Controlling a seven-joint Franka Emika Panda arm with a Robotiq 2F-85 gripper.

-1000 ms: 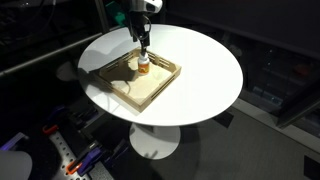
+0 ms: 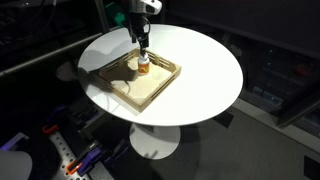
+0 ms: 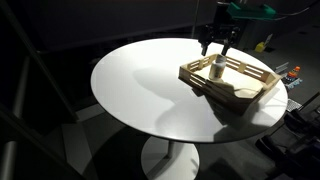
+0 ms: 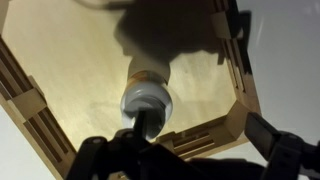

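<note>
A small bottle with a white cap and an orange label (image 2: 143,66) stands upright inside a shallow wooden crate (image 2: 152,97). Seen from the other side, the bottle (image 3: 217,68) is in the same crate (image 3: 237,105), near one of its slatted walls. My gripper (image 3: 214,47) is open, just above the bottle's top, with nothing held. From the wrist, the bottle's cap (image 4: 148,98) appears beside the left finger (image 4: 128,152), which covers part of it. The right finger (image 4: 270,140) lies well apart, over the crate's edge.
The crate rests on a round white table (image 2: 210,75), whose surface (image 3: 140,85) is clear away from the crate. Slatted walls (image 4: 35,115) rise around the bottle. The crate floor (image 2: 160,84) beside it is bare.
</note>
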